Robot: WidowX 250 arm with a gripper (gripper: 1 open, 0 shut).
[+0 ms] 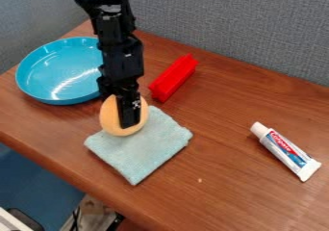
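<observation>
My black gripper (126, 110) reaches down from the top left onto a round, pale orange object (113, 125), which sits on the upper left part of a folded light blue cloth (149, 154). The fingertips are at the object's lower part, in front of it.
A blue plate (46, 71) lies at the left behind the arm. A red elongated object (172, 77) lies right of the gripper. A toothpaste tube (286, 152) is at the right. The table's near edge runs along the lower left; the middle right of the table (244, 105) is clear.
</observation>
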